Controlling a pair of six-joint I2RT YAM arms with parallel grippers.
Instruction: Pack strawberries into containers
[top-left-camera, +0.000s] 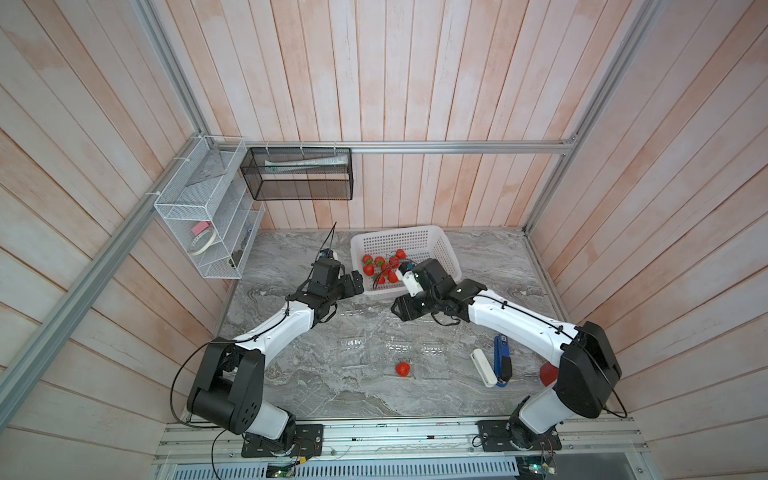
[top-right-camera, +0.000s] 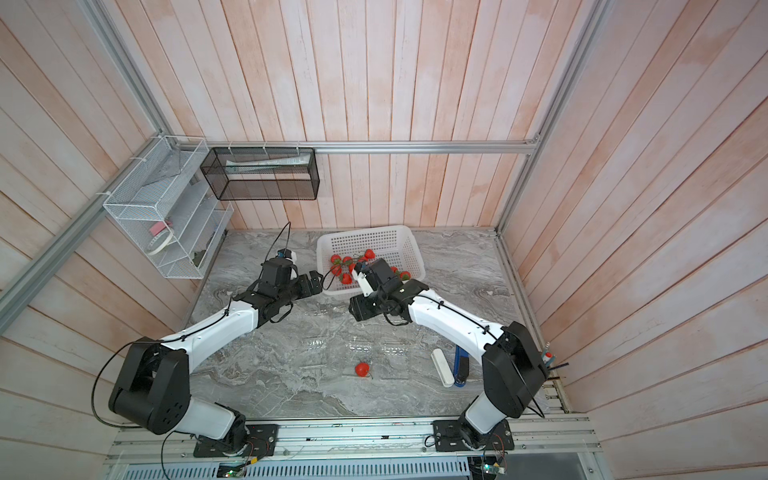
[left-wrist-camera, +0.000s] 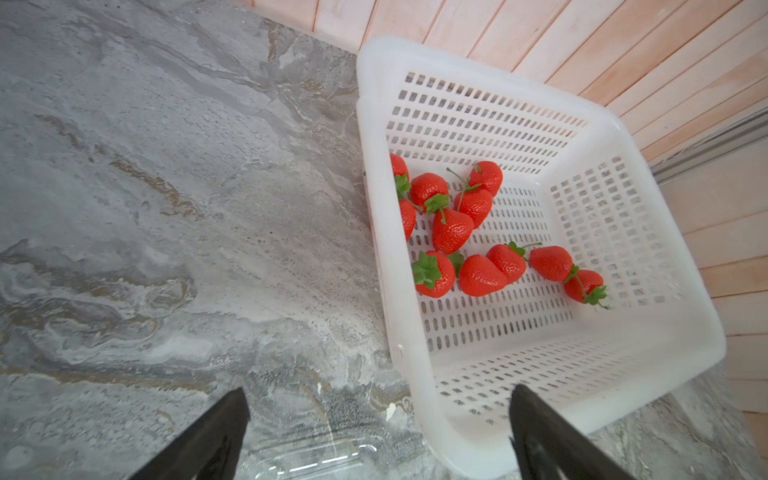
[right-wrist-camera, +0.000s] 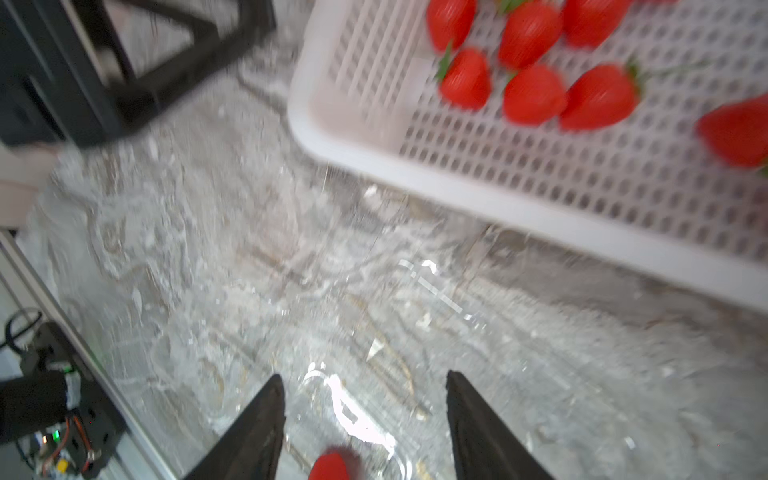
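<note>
Several red strawberries (left-wrist-camera: 452, 230) lie in a white perforated basket (left-wrist-camera: 384, 264) at the back. One single strawberry (top-left-camera: 402, 369) rests well in front of it, among clear plastic containers (top-left-camera: 397, 347) whose outlines are faint; I cannot tell whether it sits inside one. My left gripper is open and empty, hanging left of the basket's front corner. In the right wrist view, my right gripper has its fingers apart with nothing held; it stands over the table near the basket's front wall. The view is blurred, and the single strawberry (right-wrist-camera: 330, 466) shows far below, beyond the fingers.
A white bar-shaped object (top-left-camera: 484, 368) and a blue-and-black item (top-left-camera: 502, 360) lie at the right of the table. Wire shelves (top-left-camera: 212, 208) hang at the left wall. Bare marble shows right of the basket.
</note>
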